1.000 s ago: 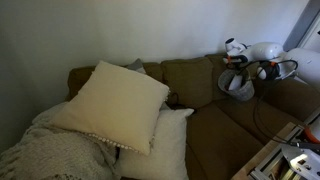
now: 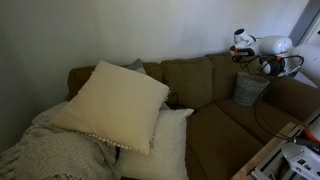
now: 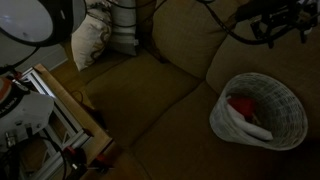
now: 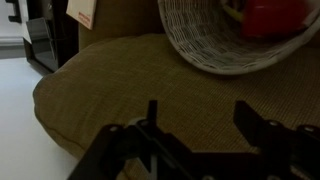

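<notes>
A light wicker basket [image 3: 228, 128] rests on the brown couch, holding a red item [image 3: 242, 104] and a white one [image 3: 250, 126]. In exterior view 1 the basket [image 2: 250, 92] sits near the couch's right end, below the raised arm. My gripper has its dark fingers part open in the wrist view, with only couch fabric showing between them. The basket wall [image 4: 203, 52] lies beyond the fingertips, apart from them, and the red item [image 4: 275, 15] shows inside at the top edge.
Two cream pillows [image 2: 118, 105] and a knitted blanket [image 2: 50, 150] occupy the left of the couch. Its middle seat [image 2: 215, 140] is clear. A wooden-edged table [image 3: 98, 145] stands in front. A cable hangs from the arm.
The gripper has risen away from the basket and shifted slightly right. The basket, earlier tilted against the gripper, now stands apart, a little lower and further right.
</notes>
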